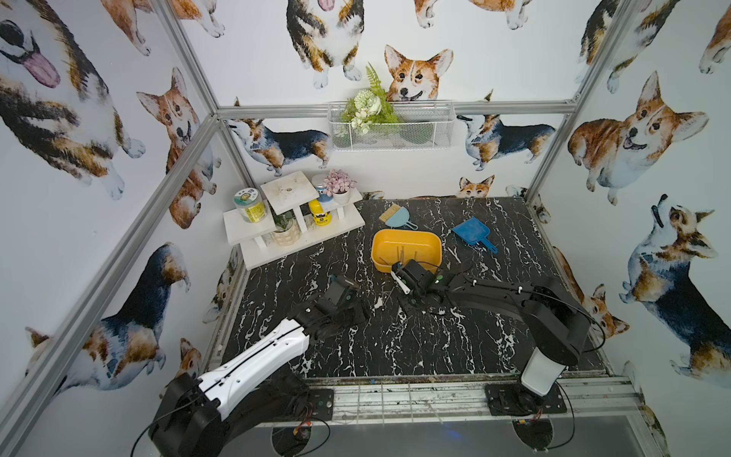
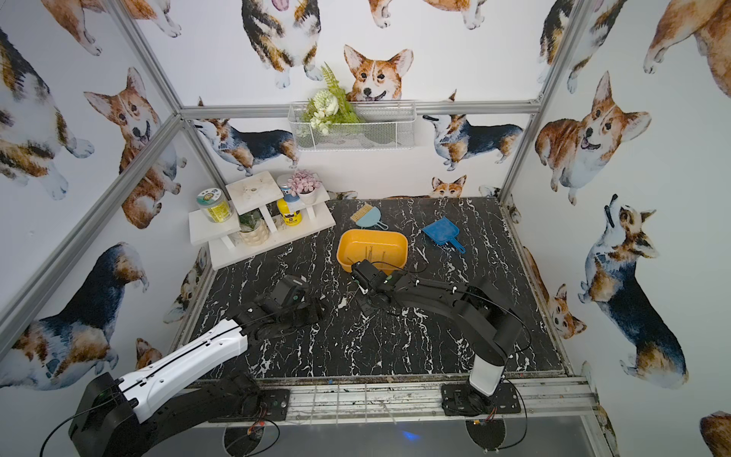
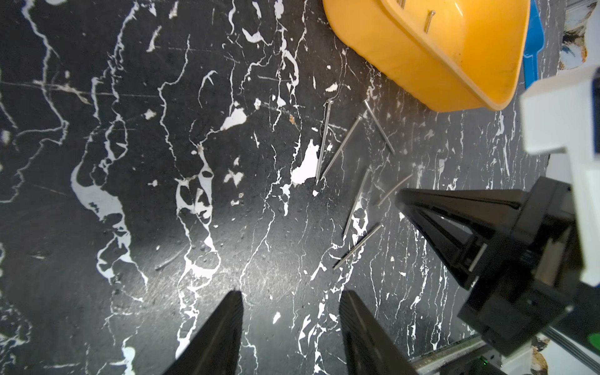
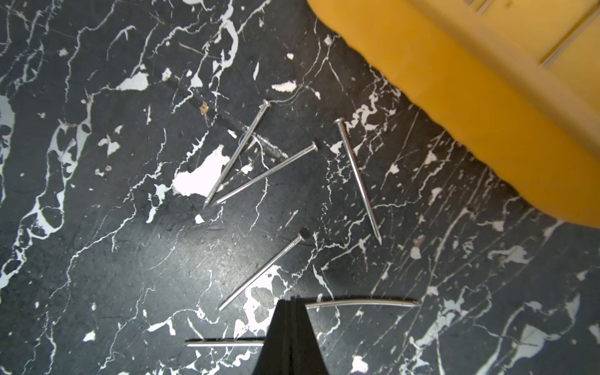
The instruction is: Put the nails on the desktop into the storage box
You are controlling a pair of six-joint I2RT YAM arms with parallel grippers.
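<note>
Several thin silver nails lie on the black marbled desktop; in the right wrist view, one nail (image 4: 359, 181) is near the box, two others (image 4: 237, 153) meet at their points, and a further nail (image 4: 259, 273) lies on its own. My right gripper is shut, with one nail (image 4: 368, 302) running out to the right beside its tips and another (image 4: 225, 343) to the left. Nothing clearly shows between its fingers. The yellow storage box (image 1: 435, 243) holds several nails. My left gripper stands open over bare desktop, left of the nails, with nothing between its fingers.
Behind the box lies a small brush with a light-blue handle (image 1: 397, 218); a blue dustpan (image 1: 472, 230) sits to its right. A white shelf (image 1: 304, 236) with jars and plants fills the back left. The front desktop is mostly clear.
</note>
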